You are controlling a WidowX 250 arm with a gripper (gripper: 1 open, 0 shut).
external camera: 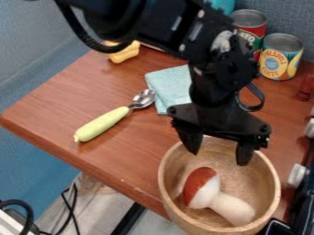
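My black gripper (218, 147) hangs over the back rim of a wooden bowl (177, 175), its two fingers pointing down and apart, open, with nothing seen between them. In the bowl lies a toy mushroom with a red-and-white cap (203, 187) and a pale stem, below the fingertips.
An ice-cream scoop (105, 122) lies on the wooden table (61, 110). A folded cloth (168, 86), a yellow object (123, 52), cans (281, 57) and a red bottle (307, 87) stand or lie farther back. The table's left part is fairly clear.
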